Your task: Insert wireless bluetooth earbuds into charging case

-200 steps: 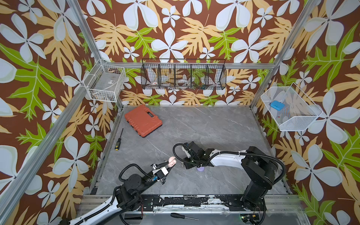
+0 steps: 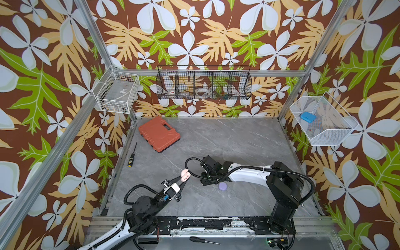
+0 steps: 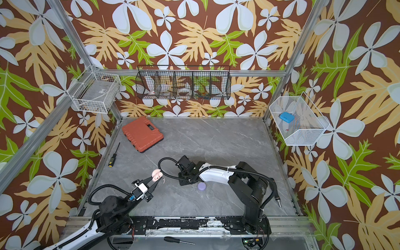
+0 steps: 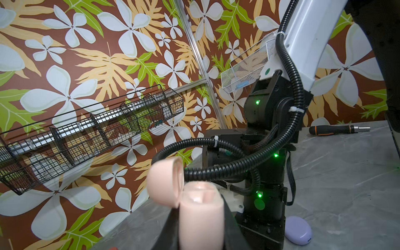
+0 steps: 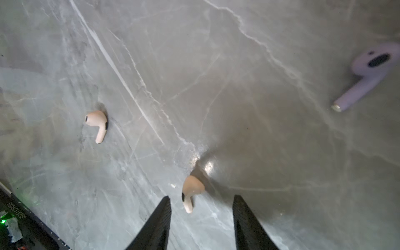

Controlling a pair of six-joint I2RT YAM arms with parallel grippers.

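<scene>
My left gripper is shut on a pink charging case [image 4: 201, 220], held upright off the table. Its lid [image 4: 164, 181] is flipped open, and pink slots show inside. Pointing down at the table, my right gripper has its fingers [image 5: 158, 220] apart with nothing between them. One pink earbud [image 5: 191, 191] lies on the grey table just beyond that gap, nearer the left finger. Farther to the left in the right wrist view lies a second pink earbud [image 5: 97, 123]. A purple earbud [image 5: 368, 73] is at the upper right there.
A closed purple case [image 2: 223, 186] sits by the right arm. The red toolbox [image 2: 159, 133] is at the back left, a screwdriver [image 2: 131, 158] below it. Wire baskets, such as the black one [image 2: 203, 84], hang on the walls. The back middle of the table is clear.
My left gripper has drawn a little to the left with the case. The right arm has shifted slightly, uncovering more of the purple case.
</scene>
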